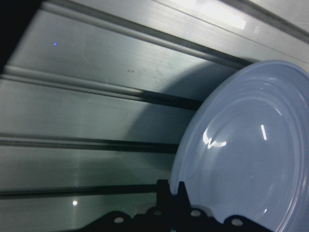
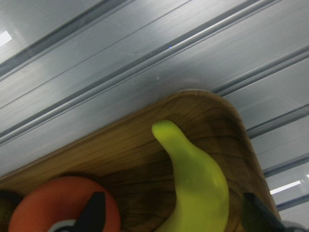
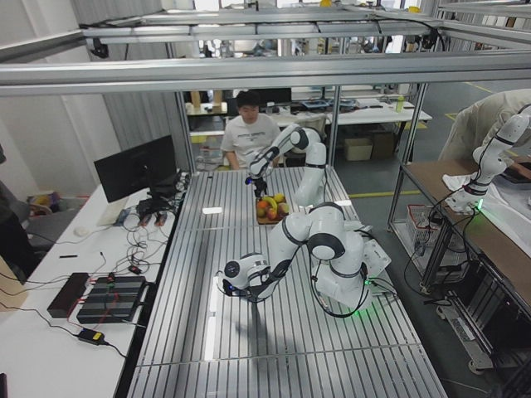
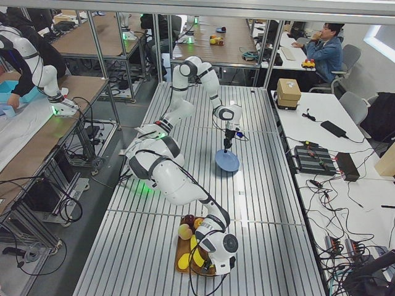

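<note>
A blue plate [image 4: 227,161] hangs tilted from my left gripper, whose fingers are shut on its rim; in the left wrist view it casts a shadow on the slatted table. A wooden tray [image 4: 182,246] of fruit sits at the other end of the table, with bananas, an apple and other round fruit. My right gripper is over the tray, open, its fingertips either side of a banana [image 2: 200,186], near a red fruit [image 2: 50,203]. Whether it touches the banana I cannot tell.
The slatted metal table [image 3: 216,332] is otherwise clear. A side desk [image 3: 50,356] holds a monitor, boxes of electronics and cables. A person [image 3: 249,137] sits beyond the table's far end. Another bench with an arm stands alongside.
</note>
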